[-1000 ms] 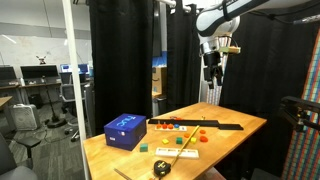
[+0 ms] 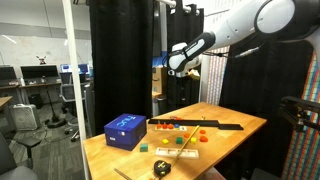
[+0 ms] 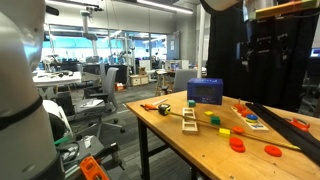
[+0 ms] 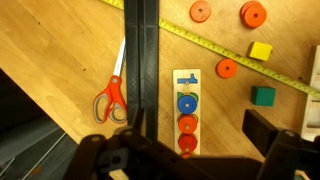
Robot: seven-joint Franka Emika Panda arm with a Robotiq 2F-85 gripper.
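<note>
My gripper is open in the wrist view, its two dark fingers wide apart with nothing held between them. In exterior view 1 the gripper [image 2: 178, 70] hangs high above the far part of the table. Below it in the wrist view lies a wooden board [image 4: 194, 78] with a blue disc [image 4: 187, 104] and red discs [image 4: 188, 124] on it. Orange-handled scissors [image 4: 110, 100] lie to the left, beyond a black bar [image 4: 142, 60]. A yellow block [image 4: 261, 50] and a green block [image 4: 263, 96] sit to the right.
Loose red discs [image 4: 200, 11] and a yellow measuring tape [image 4: 210, 45] lie across the table. A blue box [image 2: 125, 131] stands at the table's left side in exterior view 1. A pale wooden frame [image 2: 176, 154] lies near the front. Bare tabletop [image 2: 215, 140] shows at the right.
In exterior view 1 the arm has swung leftward, bringing the gripper left and lower above the table. The objects on the table look unmoved.
</note>
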